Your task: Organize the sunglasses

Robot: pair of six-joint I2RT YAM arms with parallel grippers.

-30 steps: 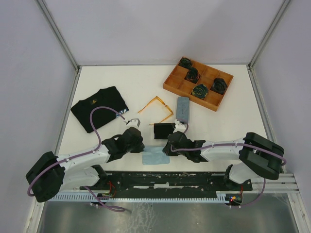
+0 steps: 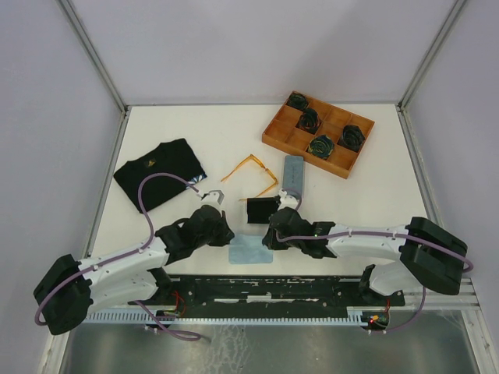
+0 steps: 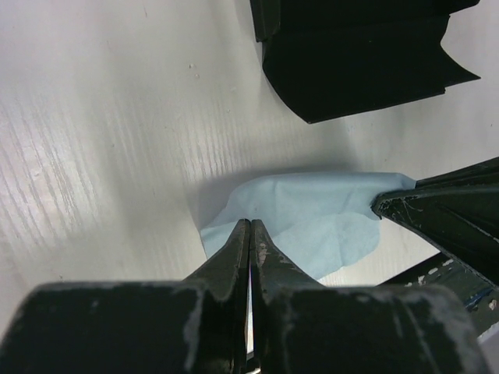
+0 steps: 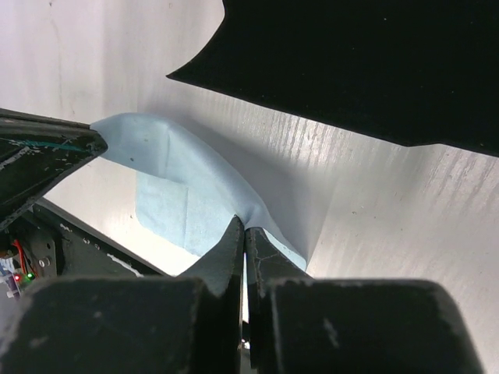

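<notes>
Both grippers pinch the far edge of a small light blue cloth (image 2: 251,251) near the front of the table. In the left wrist view, my left gripper is shut on one end of the raised edge of the cloth (image 3: 312,193). My right gripper has its fingertips together on the other end of the cloth (image 4: 199,167). Orange-framed sunglasses (image 2: 266,169) lie unfolded on the table beyond the grippers. Just past the cloth is a black case or pouch (image 2: 261,210), and a slim grey case (image 2: 293,173) lies to the right of the sunglasses.
A wooden compartment tray (image 2: 290,130) at the back right holds several dark rolled items. A black T-shirt (image 2: 160,175) lies folded at the left. The table's right side (image 2: 366,202) is otherwise bare.
The cloth's far edge and the grippers' tips have hardly moved. Both forearms have shifted slightly, their outer ends lower in the picture.
</notes>
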